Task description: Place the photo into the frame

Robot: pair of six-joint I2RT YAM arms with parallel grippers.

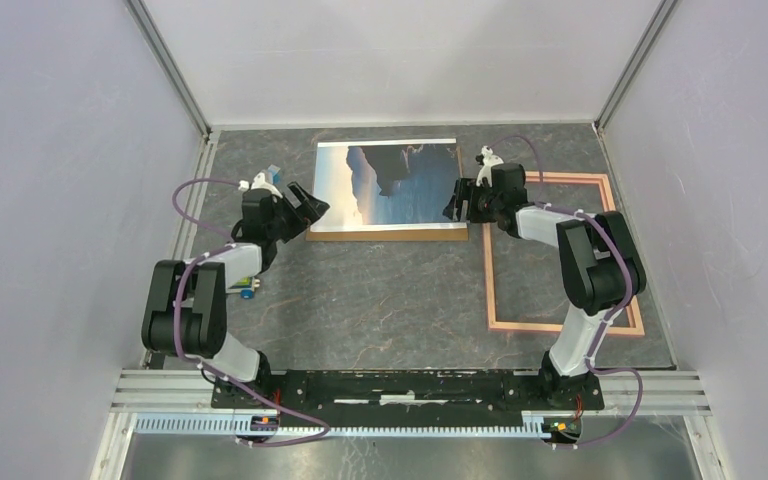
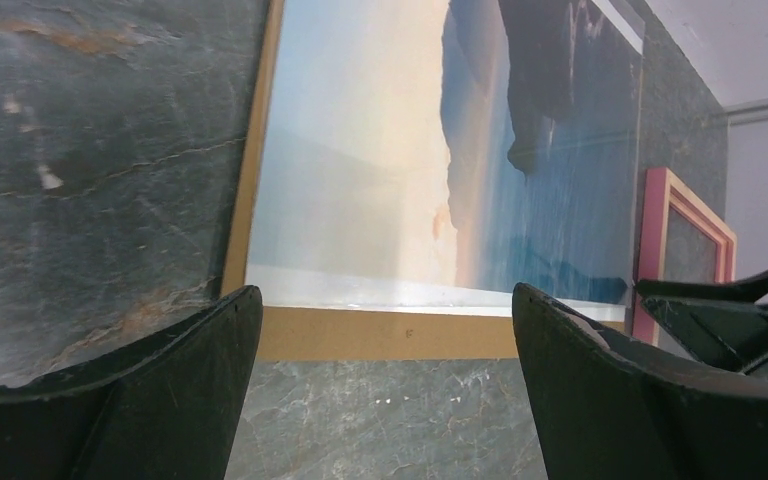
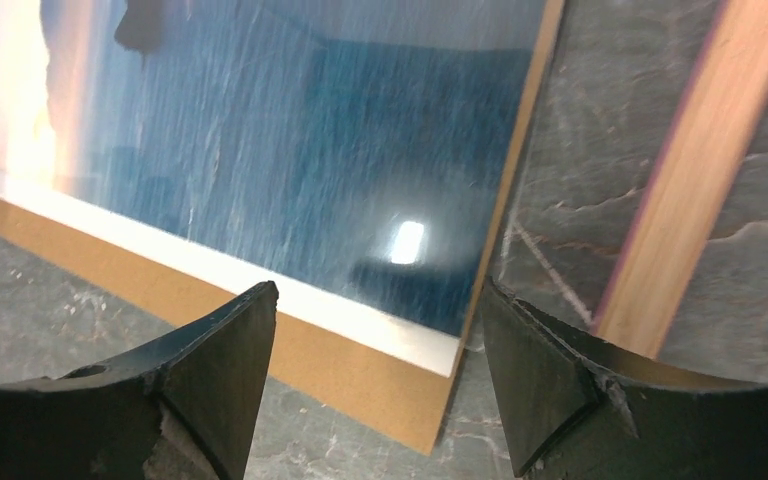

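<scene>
The photo [image 1: 390, 188] shows a dark rock over blue water with white borders. It lies on a brown backing board [image 1: 388, 236], whose front strip stays uncovered. In the right wrist view, the board's corner [image 3: 410, 405] shows between the spread fingers of my right gripper, with no grip on it visible. My left gripper is open by the photo's left end, nothing between its fingers. The empty pink wooden frame [image 1: 489, 285] lies on the right, partly under my right arm.
Small colourful items [image 1: 249, 288] sit beside the left arm. White walls [image 1: 400, 60] close off the back and sides. The grey table [image 1: 390, 305] in front of the board is clear.
</scene>
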